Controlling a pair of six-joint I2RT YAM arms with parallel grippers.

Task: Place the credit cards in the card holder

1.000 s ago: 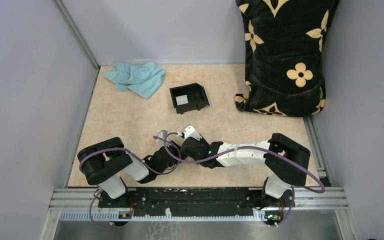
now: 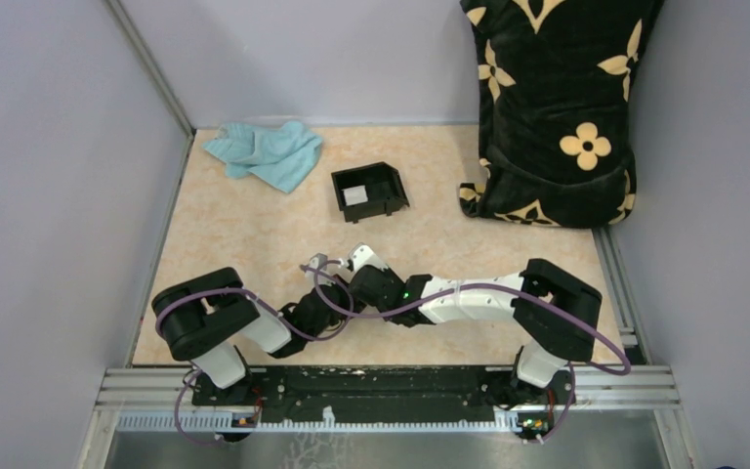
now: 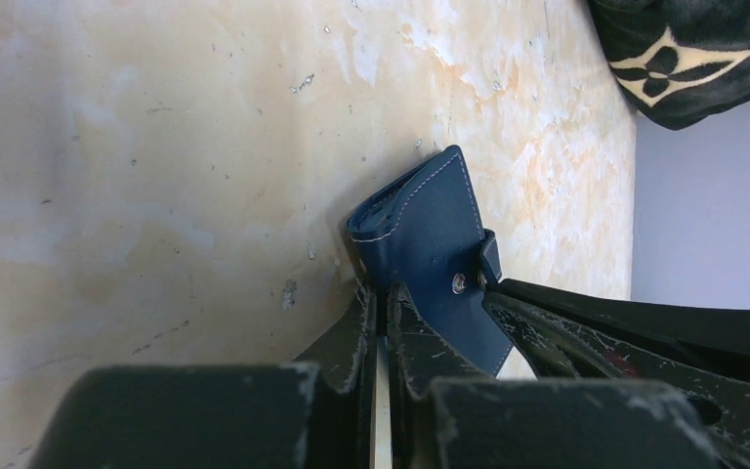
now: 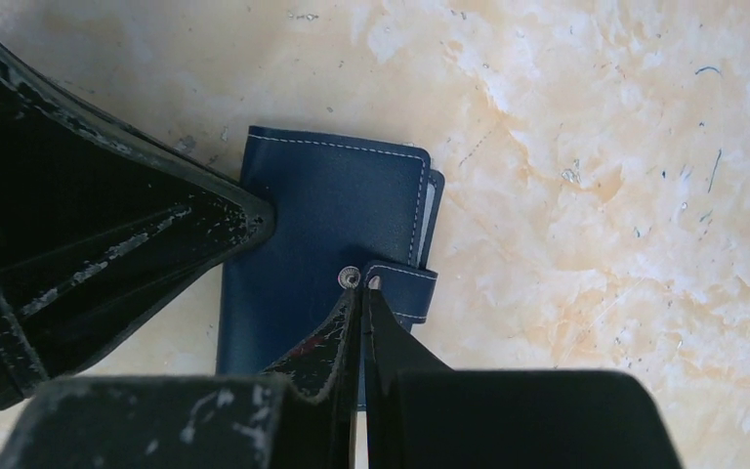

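A dark blue card holder (image 3: 430, 225) with pale stitching is folded closed on the table; in the top view the arms hide it. My left gripper is shut on its edge. From the right wrist view, the card holder (image 4: 327, 195) shows a metal snap on its cover and a short strap (image 4: 402, 291) with a second snap right beside it. A pale edge shows between the covers. My right gripper is shut, its tips by the two snaps, and nothing shows between its fingers. No credit card can be made out for certain.
Behind the arms stands a black open box (image 2: 383, 184) with a white patch (image 2: 354, 195) inside. A light blue cloth (image 2: 271, 151) lies back left, and a black patterned cushion (image 2: 557, 117) leans back right. Bare table surrounds the arms, which are close together.
The left arm, box, cloth and cushion look unmoved.
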